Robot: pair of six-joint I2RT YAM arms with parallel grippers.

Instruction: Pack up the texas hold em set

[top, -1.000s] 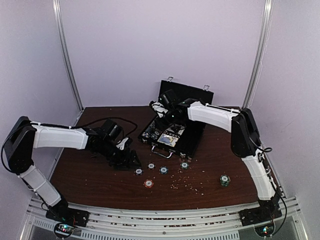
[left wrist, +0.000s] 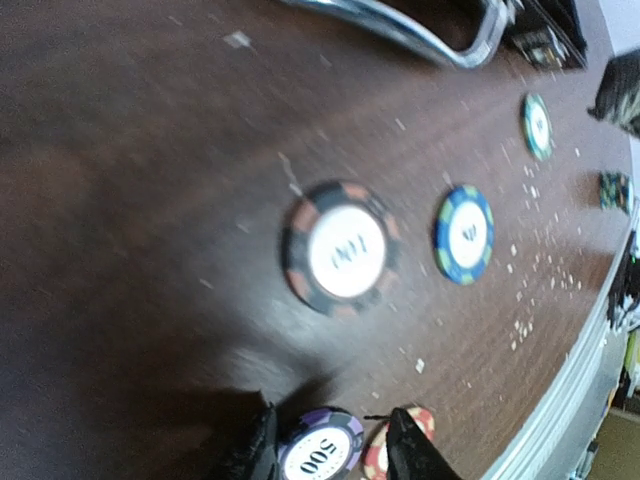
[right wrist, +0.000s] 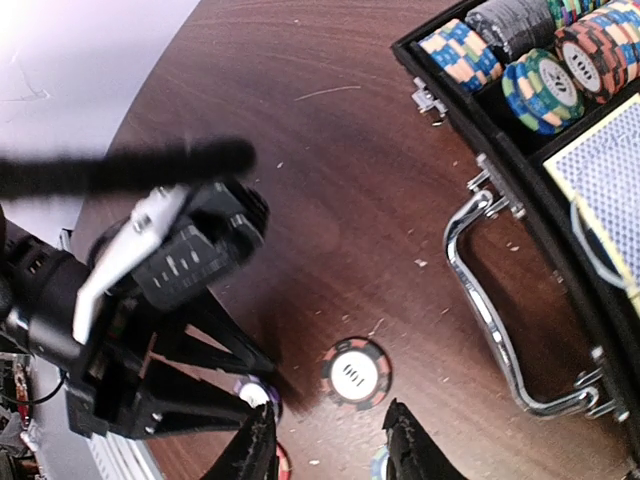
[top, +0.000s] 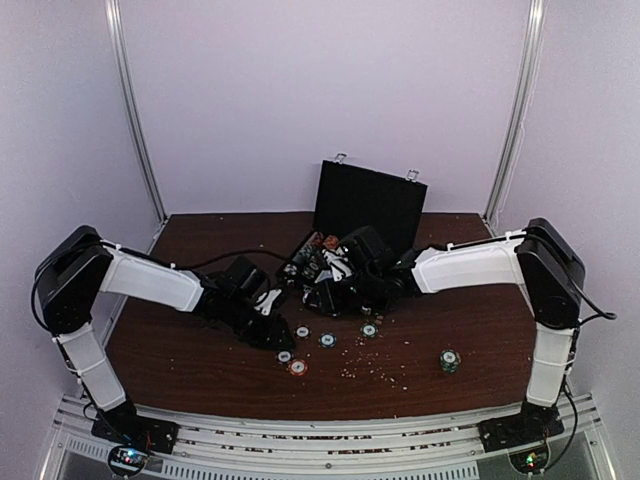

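Observation:
A purple 500 chip (left wrist: 320, 455) lies between the fingertips of my left gripper, which is shut on it close to the tabletop. Touching or nearly touching it is a red chip (top: 297, 367). The black-rimmed 100 chip (left wrist: 347, 250) and a blue chip (left wrist: 465, 235) lie flat nearby. My right gripper is open and empty, above the table in front of the case. The open black case (top: 370, 205) has its lid raised; stacked chips (right wrist: 590, 55) and a deck of cards (right wrist: 605, 165) show inside. In the top view the right arm hides much of it.
The case's metal handle (right wrist: 490, 310) sticks out over the table. A green chip (top: 369, 330) lies before the case, and a stack of green chips (top: 450, 360) stands at the right. Small pale crumbs are scattered mid-table. The far left is clear.
My right gripper has moved out from over the case to its front. The left gripper has come forward and right, and the purple chip has shifted with it towards the red chip.

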